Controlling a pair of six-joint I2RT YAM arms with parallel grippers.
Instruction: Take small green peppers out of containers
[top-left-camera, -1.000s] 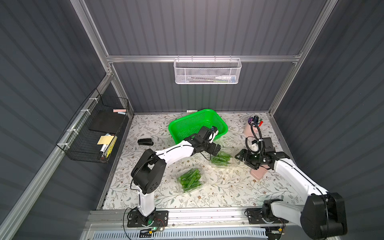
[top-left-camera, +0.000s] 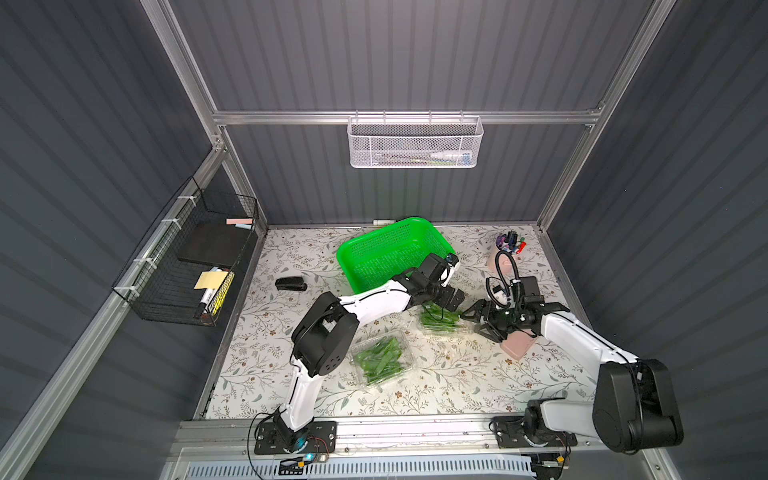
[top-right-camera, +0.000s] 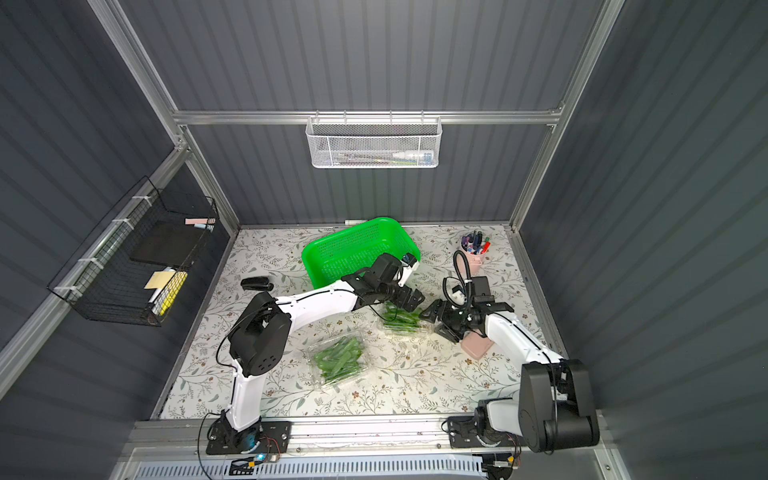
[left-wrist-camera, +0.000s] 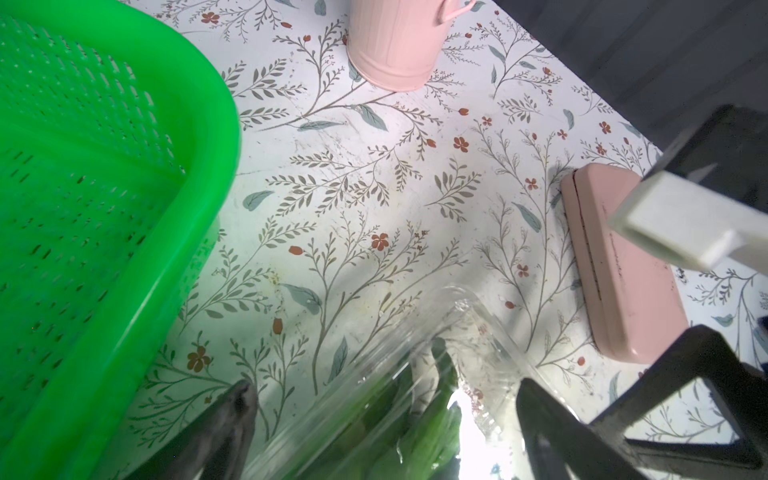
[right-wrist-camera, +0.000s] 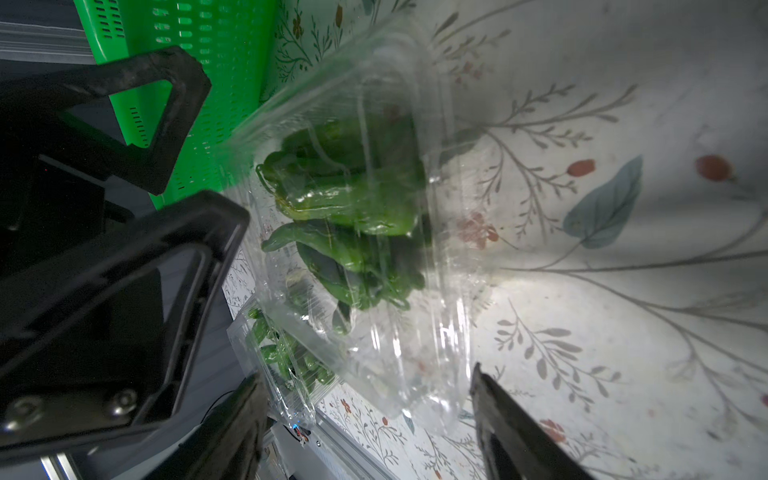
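A clear plastic container of green peppers (right-wrist-camera: 352, 200) lies right of centre on the table. My left gripper stands open just above it, the container's upper end between and beyond its fingers. My right gripper is at the container's right end, its fingers apart around that edge; whether it touches the plastic is unclear. A second clear container of peppers (top-left-camera: 380, 360) lies nearer the front, left of the first.
A green basket (top-left-camera: 384, 248) sits behind the grippers. A pink cup (left-wrist-camera: 392, 44) with pens stands back right, a pink case (left-wrist-camera: 616, 280) lies right, and a black stapler (top-left-camera: 290, 283) lies left. The front middle has some bare table.
My left gripper has moved rightward over the right-hand container. My right gripper has moved slightly left and down to the container's edge.
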